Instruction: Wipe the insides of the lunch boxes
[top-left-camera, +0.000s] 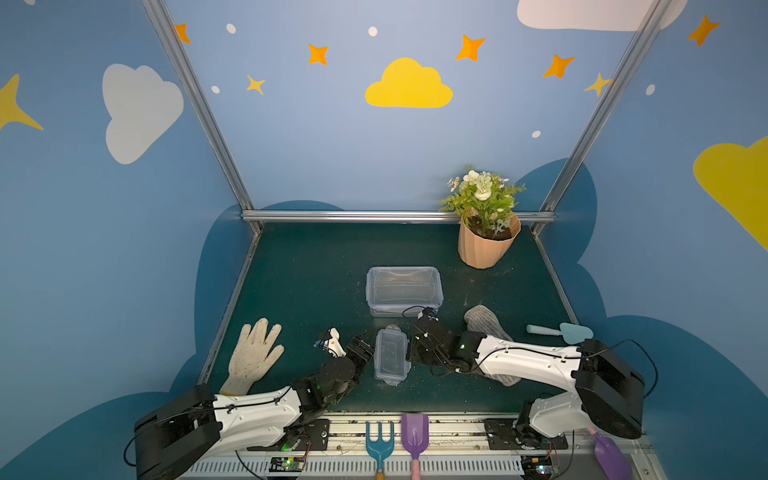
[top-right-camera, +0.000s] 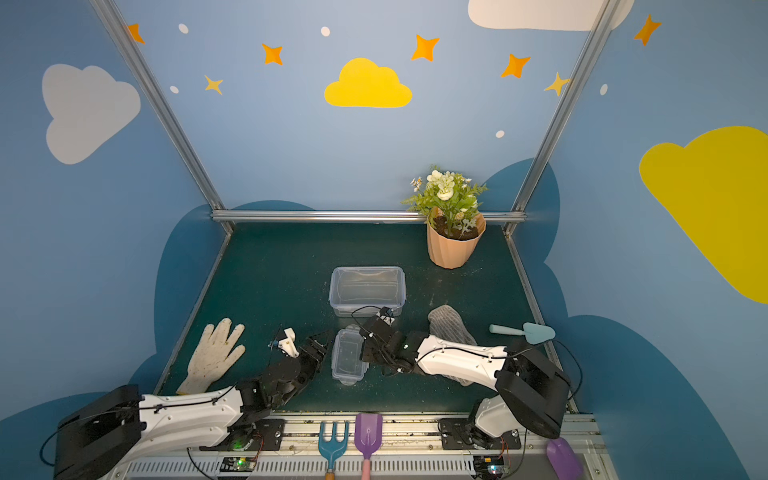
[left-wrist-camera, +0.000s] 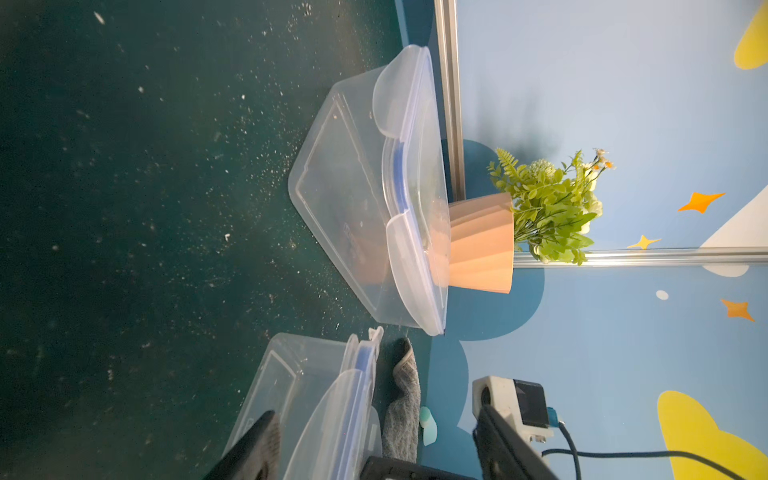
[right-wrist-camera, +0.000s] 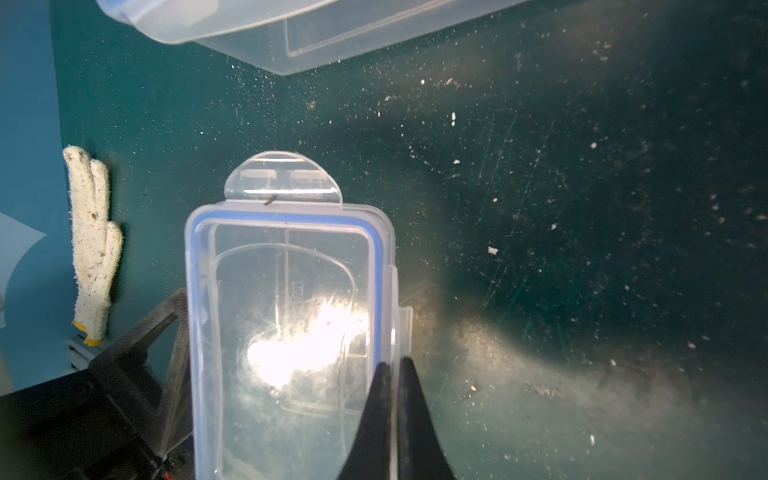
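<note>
A small clear lunch box (top-left-camera: 390, 354) with a blue seal stands at the front centre, a larger one (top-left-camera: 404, 288) behind it. My right gripper is shut on the small box's right long rim in the right wrist view. My left gripper stands open just left of that box, tilted toward it in the top views. A grey cloth (top-left-camera: 488, 324) lies at the right, partly under the right arm.
A white glove (top-left-camera: 252, 360) lies at the left, a light blue trowel (top-left-camera: 572, 332) at the right. A potted plant (top-left-camera: 484, 244) stands at the back right. The back left is clear.
</note>
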